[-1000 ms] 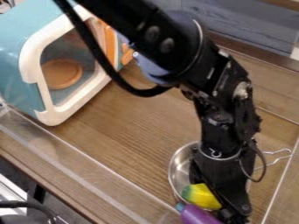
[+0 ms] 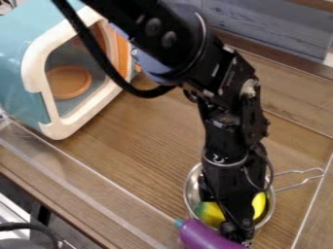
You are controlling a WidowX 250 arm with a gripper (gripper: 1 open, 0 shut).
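My black gripper [image 2: 235, 214] reaches down into a steel pot [image 2: 197, 185] with a wire handle, at the lower right of the camera view. Its fingers are around or just over a yellow object [image 2: 211, 211] with a green end, partly hidden behind them; whether they grip it I cannot tell. A purple object [image 2: 205, 236], like a toy eggplant, lies at the front edge beside the pot.
A light blue toy microwave [image 2: 37, 44] with an open front and an orange plate inside stands at the back left. The wooden counter [image 2: 130, 156] is clear between it and the pot. A grey wall closes the back.
The arm has shifted slightly up and back, and the gripper now covers more of the middle of the yellow object. The purple object sits slightly further left.
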